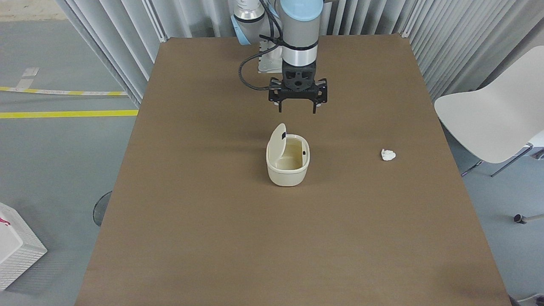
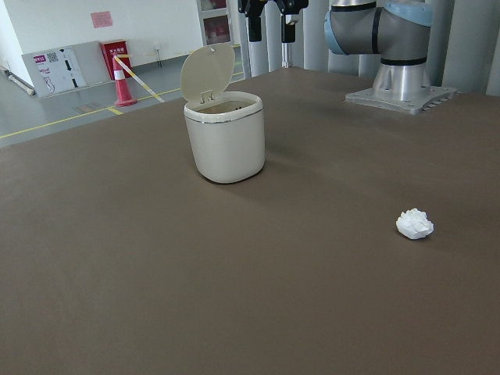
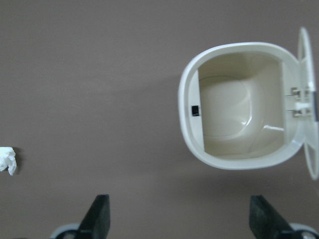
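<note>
A small cream bin (image 1: pixel 287 175) with its lid raised stands mid-table, seen also as the white bin (image 2: pixel 226 144) in the left view and the open bin (image 3: pixel 224 104) in the wrist view. A crumpled white paper (image 1: pixel 388 154) lies to its right; the left view shows the paper (image 2: pixel 414 224), and the wrist view catches the paper (image 3: pixel 7 159) at its edge. My gripper (image 1: pixel 296 109) hangs beyond the bin, fingers apart and open, with nothing between them; in the wrist view the gripper shows its two fingertips along the bottom.
The brown table (image 1: pixel 285 239) is otherwise clear. The arm's base plate (image 2: pixel 367 98) is at the back. A white chair (image 1: pixel 487 117) stands beside the right edge, curtains behind the table.
</note>
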